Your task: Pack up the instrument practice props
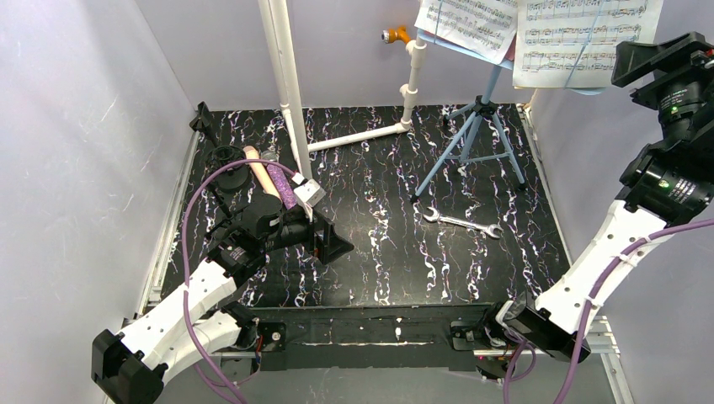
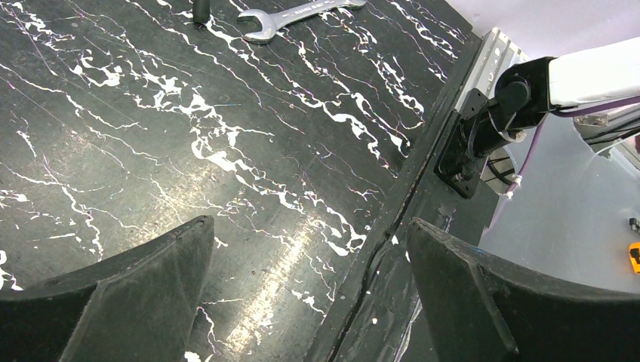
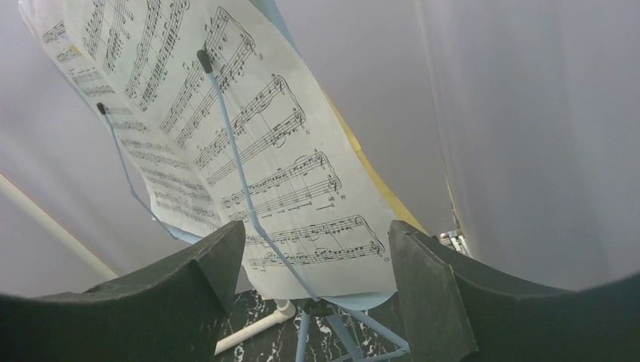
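Observation:
Open sheet music [image 1: 589, 38] rests on a blue tripod music stand [image 1: 482, 126] at the back right. In the right wrist view, thin blue page-holder arms cross the sheet music [image 3: 287, 173], and a yellow edge shows behind it. My right gripper hangs in front of the pages, its fingers apart and nothing held. From above, the right gripper [image 1: 627, 63] is just right of the pages. Over the table at left, my left gripper [image 1: 333, 248] is open and empty; bare marble fills the gap of the left gripper in its wrist view.
A wrench [image 1: 463, 222] lies mid-right on the marbled table. A black stand [image 1: 229, 168], a wooden piece [image 1: 263, 172] and a purple glittery tube [image 1: 280, 183] are behind the left arm. White pipes [image 1: 358, 136] run along the back. The table's front middle is free.

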